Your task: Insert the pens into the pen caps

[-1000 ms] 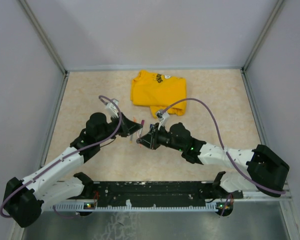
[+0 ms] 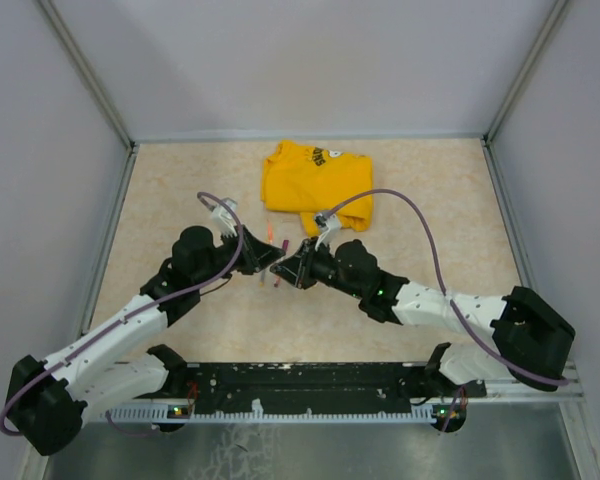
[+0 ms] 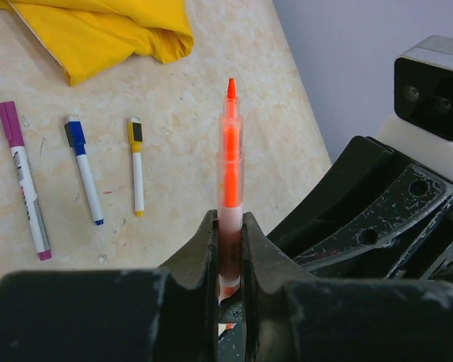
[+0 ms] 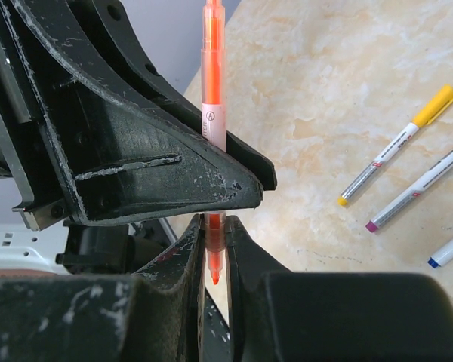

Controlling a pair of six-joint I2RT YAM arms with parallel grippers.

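Observation:
My two grippers meet near the table's middle. My left gripper is shut on an orange pen (image 3: pixel 231 166), held upright; its tip shows at the top in the left wrist view, inside a clear sleeve-like part. My right gripper is shut on the same orange marker's lower part (image 4: pixel 214 235), orange tip downward in the right wrist view; whether cap and pen are fully joined I cannot tell. Other pens lie loose: purple (image 3: pixel 23 181), blue (image 3: pixel 87 173), black-and-yellow (image 3: pixel 137 170), yellow (image 4: pixel 392 147).
A folded yellow cloth (image 2: pixel 315 180) lies behind the pens. The table is otherwise clear at both sides; pale walls surround it.
My right gripper has shifted slightly up and left toward my left gripper, bringing the two closer at the orange pen. The left arm is nearly still.

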